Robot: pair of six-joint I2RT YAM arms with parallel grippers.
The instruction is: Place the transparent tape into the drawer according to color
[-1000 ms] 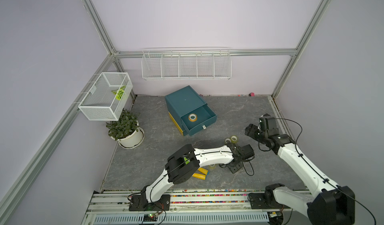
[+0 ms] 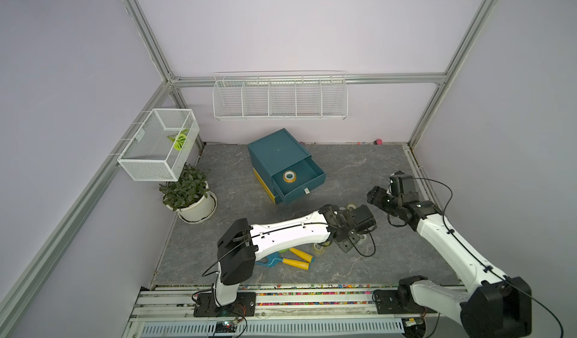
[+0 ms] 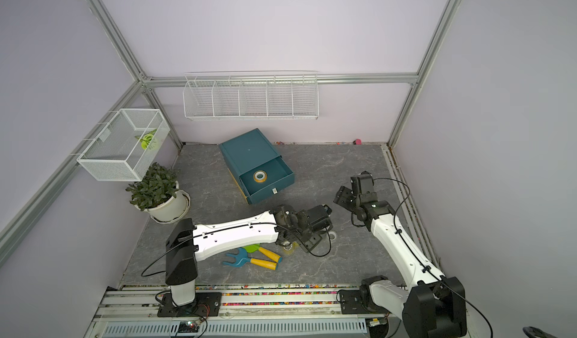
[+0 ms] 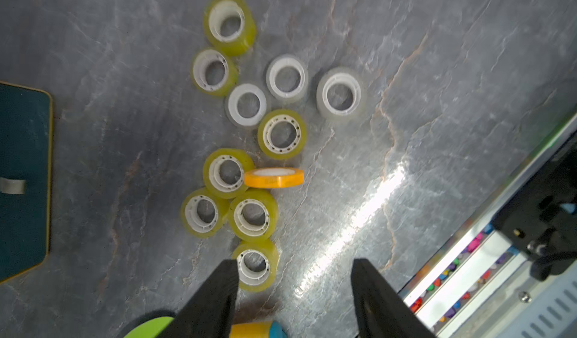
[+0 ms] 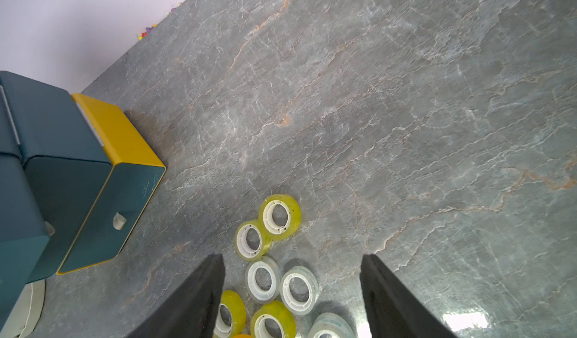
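Observation:
A dark teal drawer unit (image 2: 277, 148) with a yellow section has its top drawer (image 2: 309, 172) pulled out, a tape roll (image 2: 289, 181) inside. My left gripper stands open above yellow rolls (image 4: 253, 229), white rolls (image 4: 334, 111) and an orange roll (image 4: 273, 181) lying on its side among them; nothing is between its fingers. From the top views these rolls are mostly hidden by the left arm. My right gripper is open at the right side, the rolls and drawer unit in its wrist view.
Hand tools with yellow handles (image 2: 295, 264) lie at the front. A potted plant (image 2: 195, 208) stands left, below a mesh basket (image 2: 157, 157); a wire rack (image 2: 279, 97) hangs at the back. The right side of the table is mostly clear.
My left arm has moved up and back to the left, the gripper shifting slightly leftward and more of the tools showing. The right arm has barely moved.

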